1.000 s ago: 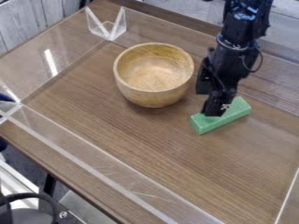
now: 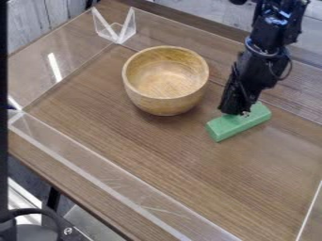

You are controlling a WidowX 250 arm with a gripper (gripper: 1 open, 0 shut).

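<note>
A black robot arm reaches down from the top right, and its gripper (image 2: 232, 100) hangs just above a green rectangular block (image 2: 242, 122) that lies flat on the wooden table. The gripper looks shut, with nothing visible between its fingers; its tips are small and dark, partly hard to make out against the block's far edge. A tan round bowl (image 2: 164, 96) stands to the left of the gripper and block.
A small clear angular holder (image 2: 115, 28) sits at the back left. The front and left of the table (image 2: 151, 179) are clear. A dark round object (image 2: 28, 228) shows at the bottom left corner, beyond the table's edge.
The gripper has shut and moved a little to the right over the green block, uncovering more of the block. The block and bowl look unmoved.
</note>
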